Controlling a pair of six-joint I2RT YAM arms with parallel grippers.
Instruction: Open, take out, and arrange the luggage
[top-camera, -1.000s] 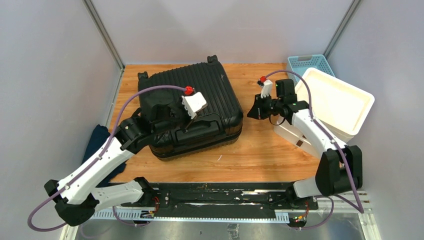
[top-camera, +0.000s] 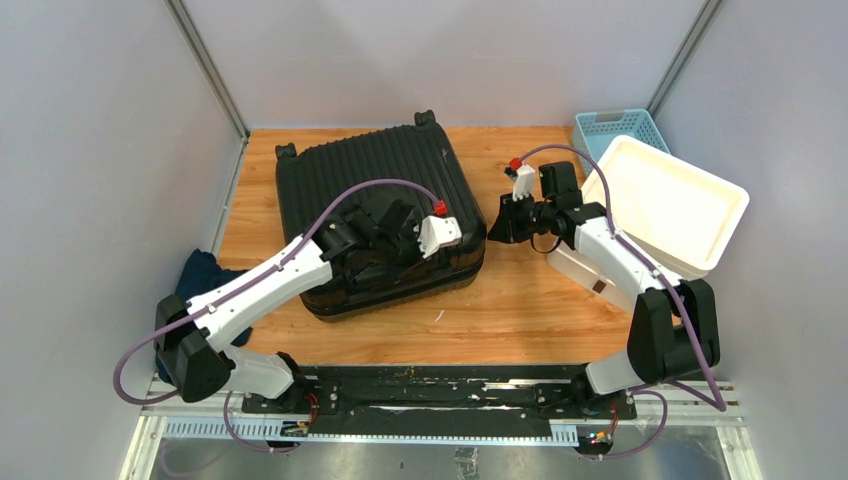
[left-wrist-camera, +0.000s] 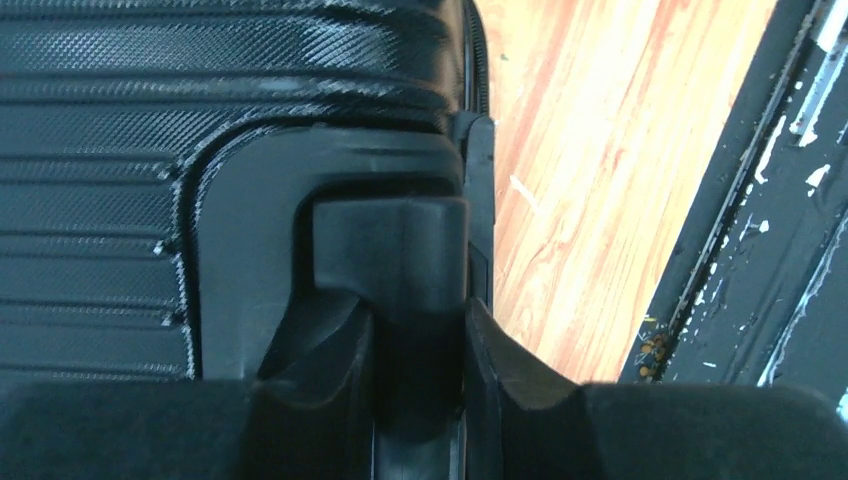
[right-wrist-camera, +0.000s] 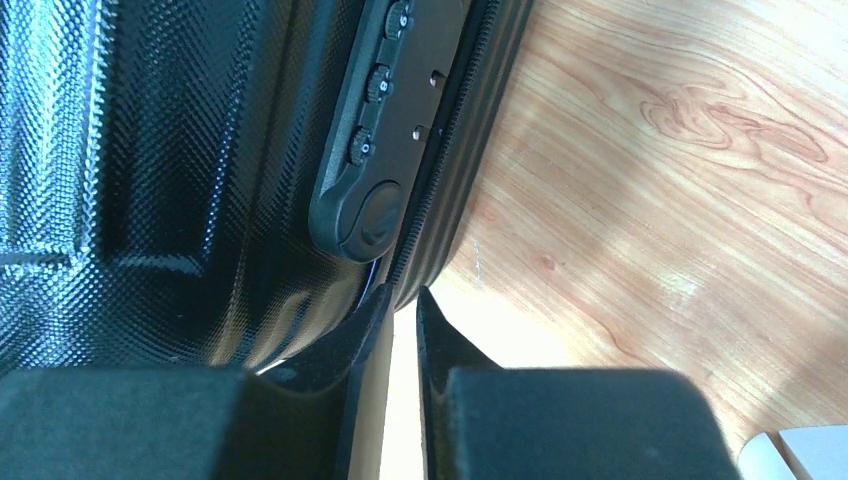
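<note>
A black ribbed suitcase (top-camera: 350, 180) lies on the wooden table, its wheels toward the back. My left gripper is over its front-right part, shut on the black handle (left-wrist-camera: 385, 235) along that edge. My right gripper is at the suitcase's right side, beside the combination lock (right-wrist-camera: 375, 140) in the right wrist view. Its fingers look nearly closed, with a narrow gap; whether anything is held between them cannot be told.
A white lidded box (top-camera: 670, 200) stands at the right, a blue basket (top-camera: 620, 125) behind it. A dark blue cloth (top-camera: 197, 280) lies at the left. Bare table (top-camera: 470, 320) shows in front of the suitcase.
My left gripper has moved rightward and toward the front along the suitcase. My right gripper shifted slightly left in the last second.
</note>
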